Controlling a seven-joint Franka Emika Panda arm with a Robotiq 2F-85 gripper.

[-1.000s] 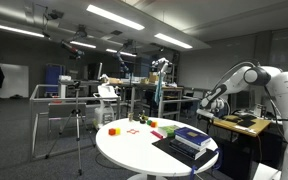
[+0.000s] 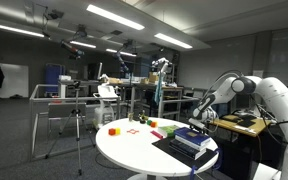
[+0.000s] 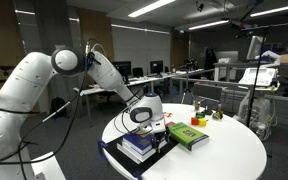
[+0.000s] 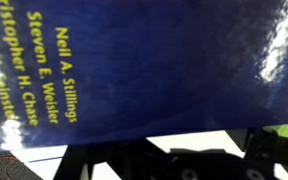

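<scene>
A thick blue book [image 2: 190,138] lies on a dark mat near the table's right side in exterior view 1. My gripper [image 3: 162,127] is low over the book's edge in exterior view 2; whether they touch is unclear. The book's blue cover [image 4: 164,65] fills most of the wrist view, with yellow author names at its left. Dark gripper parts show below the cover's edge, but the fingertips are largely hidden, so whether the gripper is open or shut does not show.
A green book [image 3: 187,136] lies beside the blue one on the round white table [image 3: 229,160]. Several small coloured objects stand farther back. Much of the white tabletop is bare.
The arm has swung in from the right and come down, bringing my gripper from well clear of the blue book to just over it. The book appears unmoved.
</scene>
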